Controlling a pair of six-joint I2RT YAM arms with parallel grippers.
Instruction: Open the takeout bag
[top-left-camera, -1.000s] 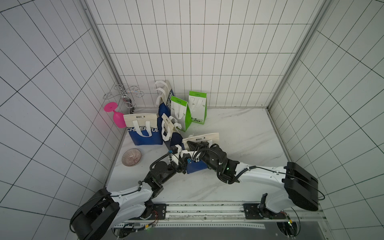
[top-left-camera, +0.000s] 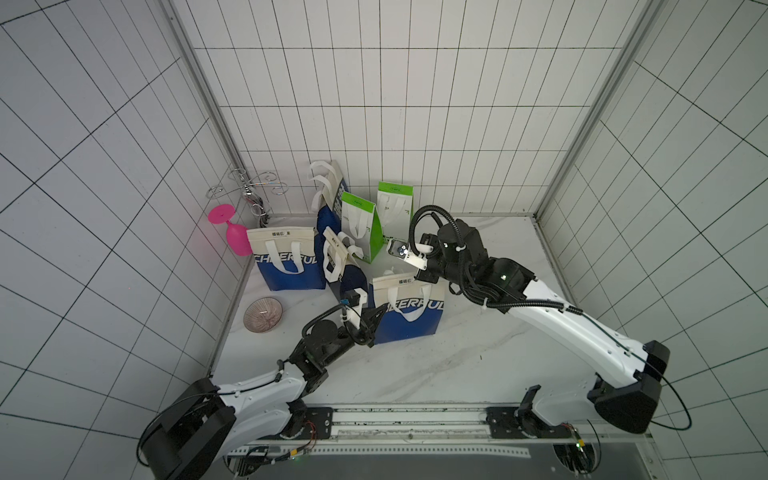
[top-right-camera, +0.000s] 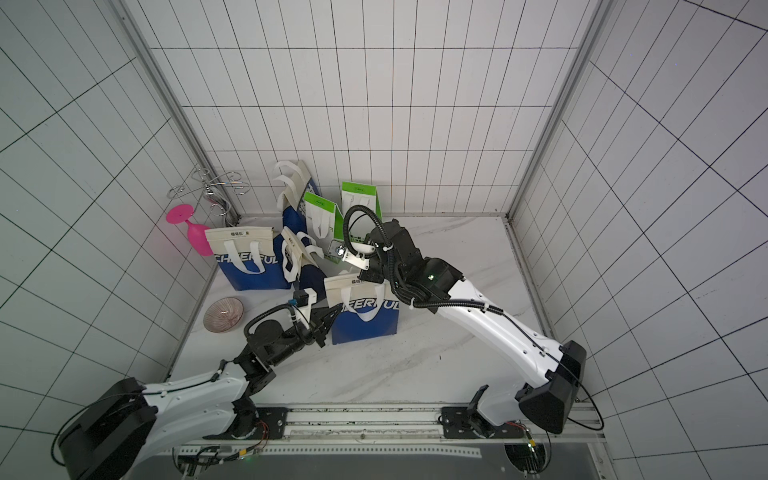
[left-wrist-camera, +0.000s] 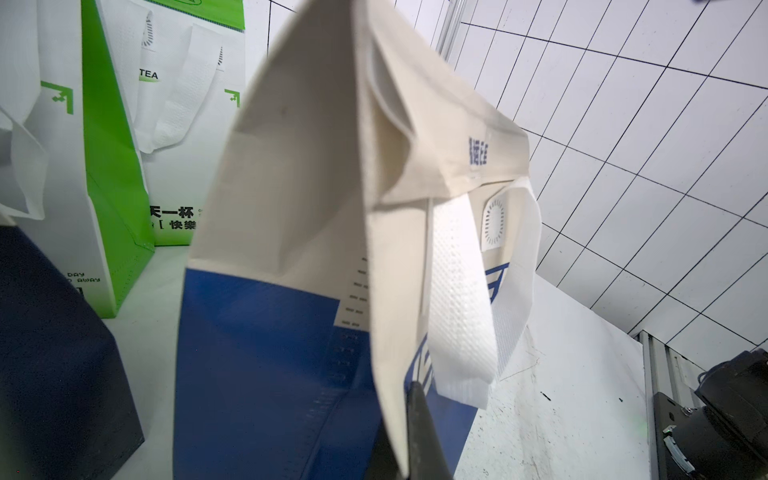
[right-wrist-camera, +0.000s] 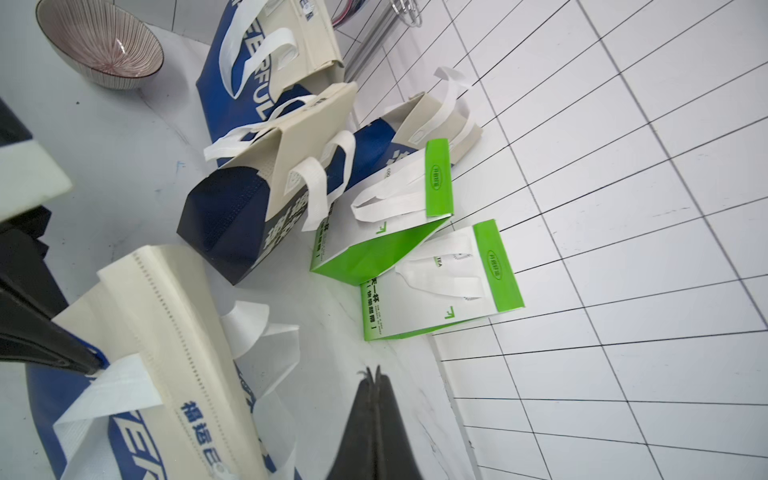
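The takeout bag (top-left-camera: 408, 324), beige above and blue below with white handles, stands upright near the middle of the table. Its top flap looks folded and closed along the ridge in the right wrist view. My left gripper (top-left-camera: 381, 311) is low at the bag's left front edge. In the left wrist view the bag's thin paper edge (left-wrist-camera: 393, 400) runs between its dark fingers, so it is shut on that edge. My right gripper hangs above and behind the bag, shut, with nothing between its fingers.
Other blue-and-beige bags (top-left-camera: 288, 268) and green-and-white bags (top-left-camera: 394, 204) stand behind and to the left. A striped bowl (top-left-camera: 263, 315) and a pink object (top-left-camera: 237, 238) are at the far left. The table's right side (top-left-camera: 520, 248) is clear.
My right gripper has risen away from the bag's front and moved toward the back, uncovering the bag. The bag's top has shifted slightly right. My left arm has stayed in place.
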